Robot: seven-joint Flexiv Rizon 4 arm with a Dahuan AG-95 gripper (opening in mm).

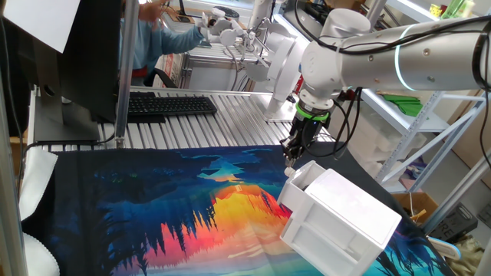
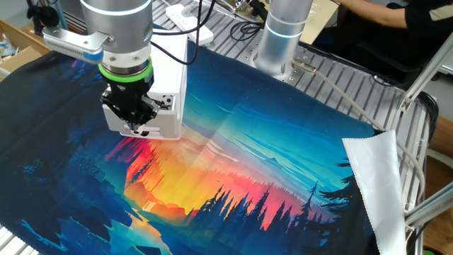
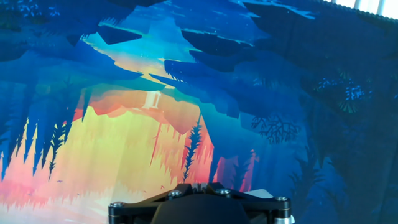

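A white box-shaped drawer unit (image 1: 349, 211) sits at the right of the printed cloth, with a drawer (image 1: 301, 201) partly pulled out on its left side. On the drawer's front is a small white knob (image 1: 289, 172). My gripper (image 1: 290, 162) points down at this knob, its fingertips right at it or touching it. In the second exterior view the gripper (image 2: 137, 129) covers part of the drawer front (image 2: 164, 126). Only the dark top of the gripper shows along the lower edge of the wrist view, so its grip on the knob is hidden.
The colourful cloth (image 1: 176, 207) lies mostly bare in front of the drawer. A keyboard (image 1: 173, 104) and monitor stand at the back left. White fabric (image 2: 379, 188) lies at the cloth's edge. A white power strip (image 2: 190, 25) lies behind the unit.
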